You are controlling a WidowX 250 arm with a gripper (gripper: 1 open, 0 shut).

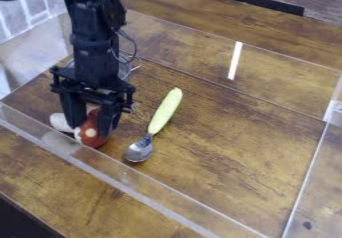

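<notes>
My black gripper (91,112) is low at the front left, its fingers over a red-and-white toy mushroom (91,135), whose white stem pokes out to the left. Whether the fingers touch or hold it is unclear. Right of it lies a spoon (139,149) with a steel bowl and a pale yellow-green handle (166,111). A metal pot is mostly hidden behind the arm.
The wooden table (241,152) is clear to the right and back, apart from a white strip (235,60). A transparent edge runs along the front left.
</notes>
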